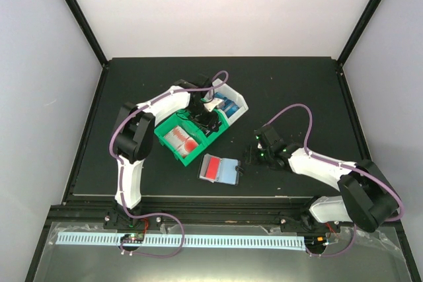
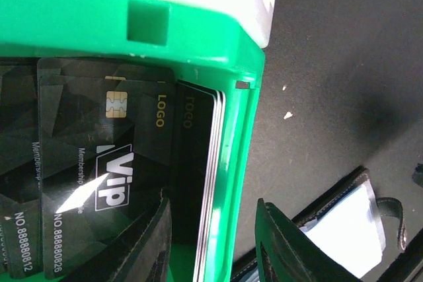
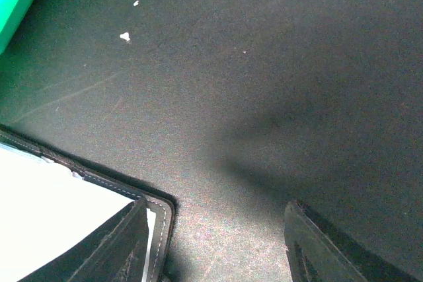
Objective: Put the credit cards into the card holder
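Note:
Several black VIP cards (image 2: 99,150) lie in a compartment of the green box (image 2: 99,21). A few more cards (image 2: 208,163) stand on edge against its right wall. My left gripper is open over that wall, one finger (image 2: 149,242) above the cards and the other outside the box; nothing is held. The card holder (image 1: 220,169) lies unfolded on the table, a red panel on its left and a pale blue one on its right. Just right of it, my right gripper stands open and empty, with the holder's corner (image 3: 162,209) near its left finger.
Red-and-white cards (image 1: 178,138) fill the green box's front compartment. A white bin (image 1: 232,104) with blue cards adjoins the box at the back right. Bare black table lies at the back right, and small white specks dot the surface.

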